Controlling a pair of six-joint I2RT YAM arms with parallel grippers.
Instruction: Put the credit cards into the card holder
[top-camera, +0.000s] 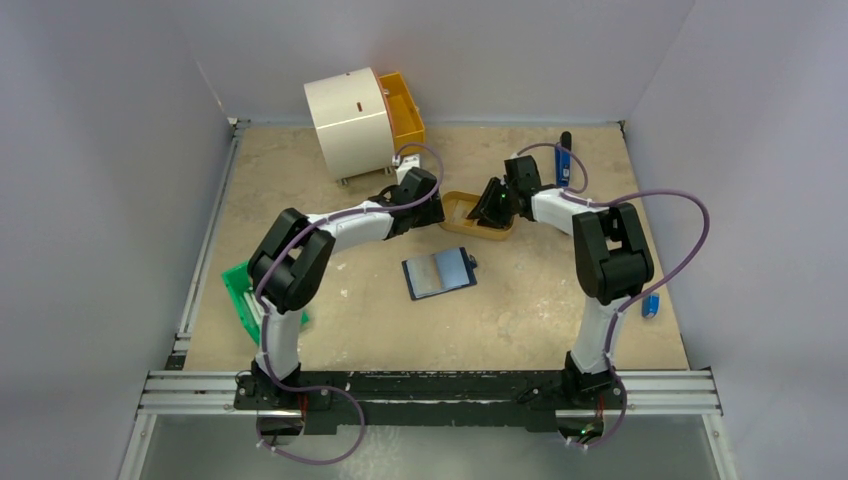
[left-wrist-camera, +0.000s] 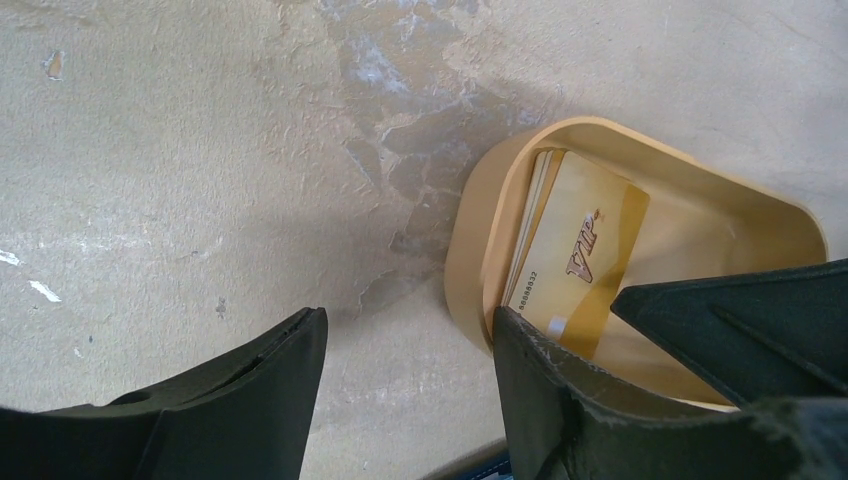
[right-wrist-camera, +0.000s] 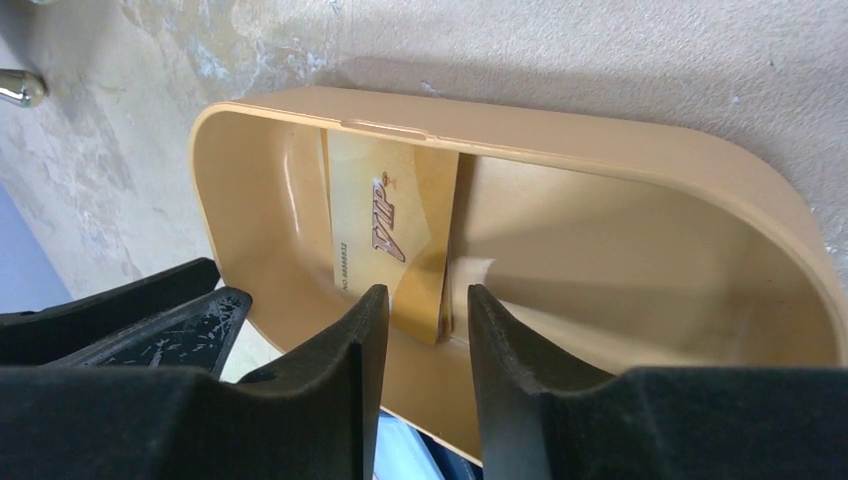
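Note:
Gold cards marked VIP (left-wrist-camera: 580, 240) lie stacked in a tan oval tray (left-wrist-camera: 478, 225), against its left end. The right wrist view shows the top card (right-wrist-camera: 390, 215) flat on the tray floor. My left gripper is open at that end, its right finger (left-wrist-camera: 525, 375) overlapping the tray wall in view, with nothing between the fingers. Over the tray, my right gripper is part open; the near corner of the card shows between its fingertips, not gripped. The dark blue card holder (top-camera: 440, 273) lies spread open in front of the tray.
A white cylinder (top-camera: 350, 125) with an orange drawer (top-camera: 403, 110) stands at the back. There is a green tray (top-camera: 240, 285) at left, partly under my left arm. Blue items (top-camera: 563, 165) lie at right. Both grippers are close together; the front middle table is clear.

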